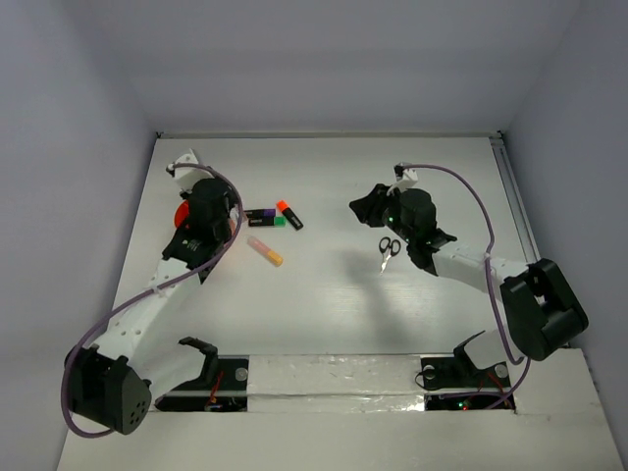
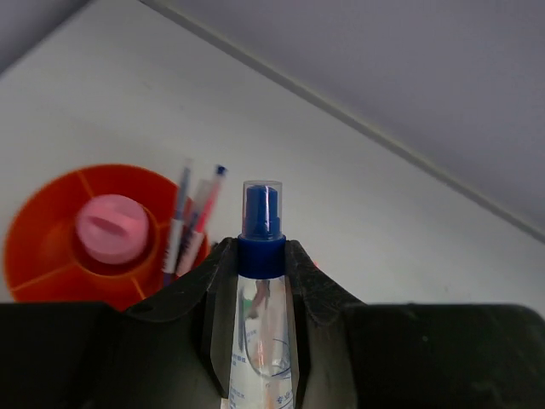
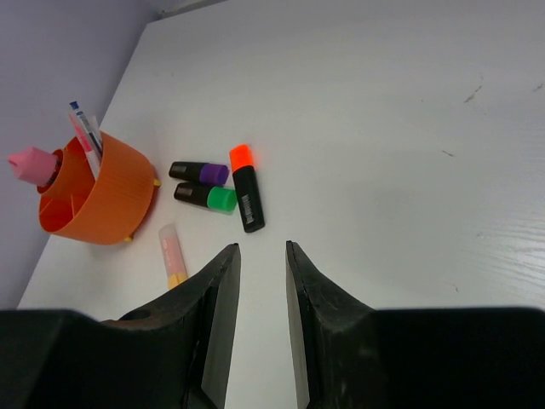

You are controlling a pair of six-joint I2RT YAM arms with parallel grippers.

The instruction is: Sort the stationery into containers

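Note:
My left gripper is closed round the blue collar of a clear-capped tube (image 2: 261, 213), which stands upright in the left wrist view. Behind it on the left is the orange divided container (image 2: 72, 285), holding a pink item (image 2: 111, 228) and pens (image 2: 177, 223). In the top view the left arm covers most of that container. On the table lie purple (image 3: 213, 174), green (image 3: 222, 199) and orange-capped (image 3: 248, 200) markers, a pale pink marker with a yellow end (image 1: 265, 251), and scissors (image 1: 389, 251). My right gripper hangs open and empty.
Clear white table (image 1: 314, 304) spreads through the middle and front. Grey walls (image 1: 314, 69) enclose the back and sides. The scissors lie close to the right arm.

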